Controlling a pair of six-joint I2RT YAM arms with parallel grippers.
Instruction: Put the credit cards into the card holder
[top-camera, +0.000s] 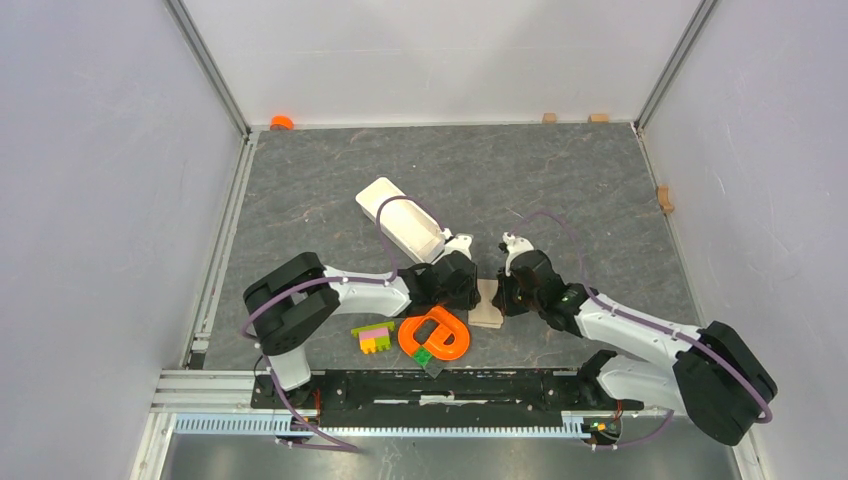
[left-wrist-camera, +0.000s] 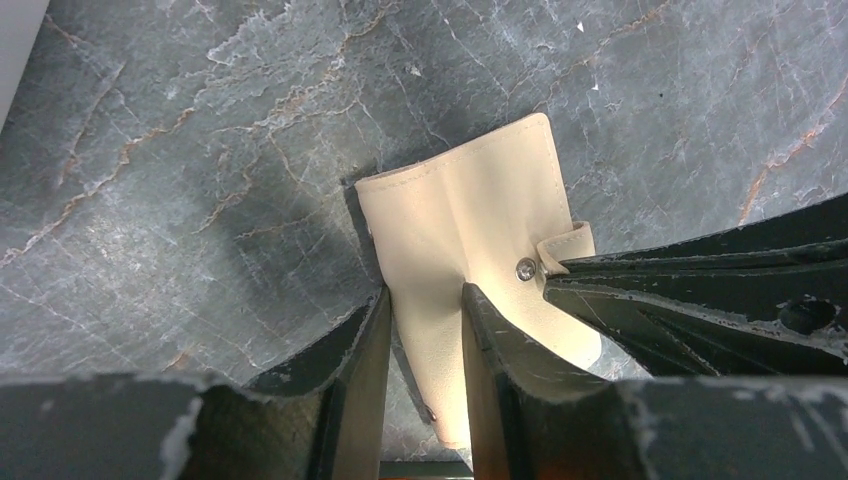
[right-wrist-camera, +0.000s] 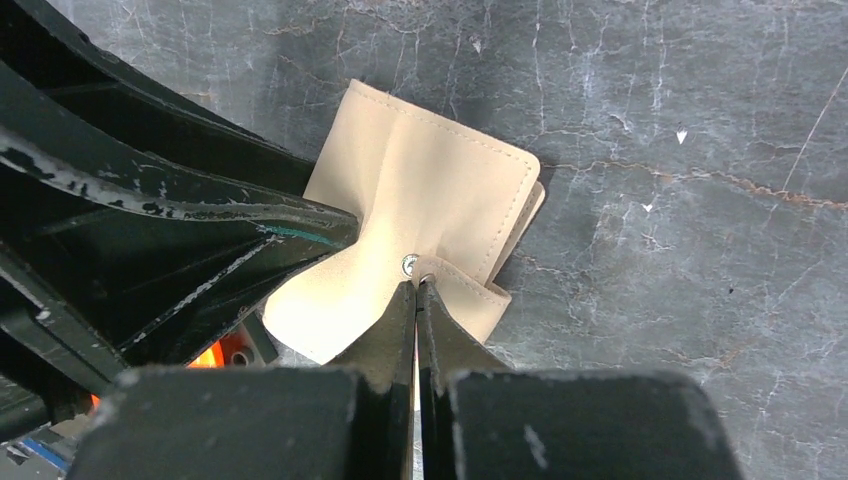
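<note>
The beige card holder (top-camera: 487, 312) lies on the grey table between my two grippers. A small strap (right-wrist-camera: 462, 291) with a snap button folds over its side. In the left wrist view my left gripper is part open, one fingertip at the holder's left edge and the other over its face. In the right wrist view my right gripper is shut, its tips right at the strap; whether the strap is pinched between them I cannot tell. No credit cards can be made out.
A white tray (top-camera: 377, 189) stands behind my left arm. Left of the holder are an orange ring-shaped piece (top-camera: 456, 342) and coloured blocks (top-camera: 374, 340). The table is clear at the back and right.
</note>
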